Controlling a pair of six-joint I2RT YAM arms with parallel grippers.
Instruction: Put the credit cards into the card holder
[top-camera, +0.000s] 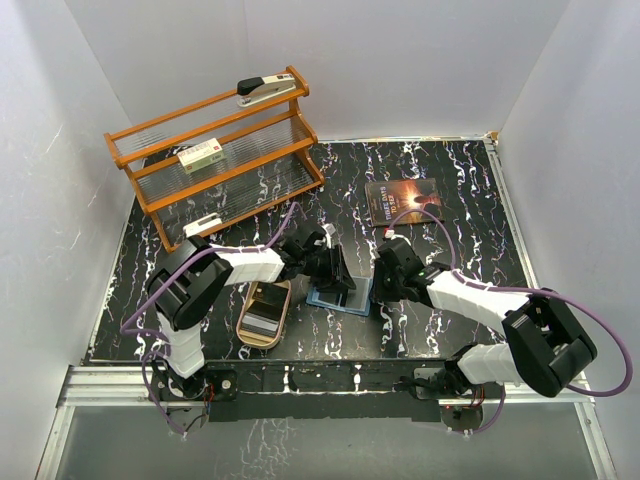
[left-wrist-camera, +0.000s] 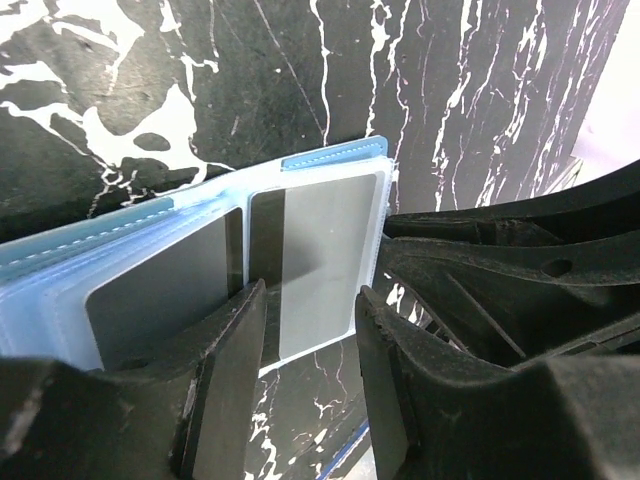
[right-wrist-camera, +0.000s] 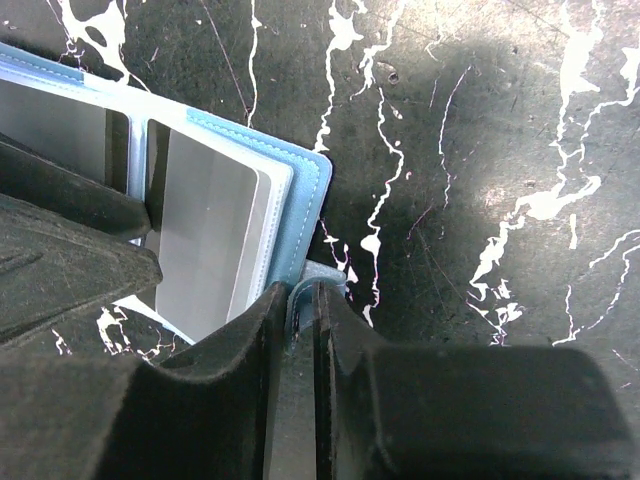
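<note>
The light-blue card holder (top-camera: 357, 298) lies on the black marble surface between my grippers, clear sleeves showing (left-wrist-camera: 320, 250). My left gripper hovers low over its middle, fingertips apart with nothing visible between them. My right gripper is at the holder's right end (right-wrist-camera: 300, 200), its fingertips close together on the blue edge or tab; whether they grip it is hard to tell. In the top view a tan tray (top-camera: 243, 328) with dark and grey cards sits left of the holder.
A wooden shelf (top-camera: 220, 135) with a stapler (top-camera: 265, 89) and a box (top-camera: 201, 155) stands at the back left. A book (top-camera: 403, 200) lies behind the right arm. The right part of the surface is fairly clear.
</note>
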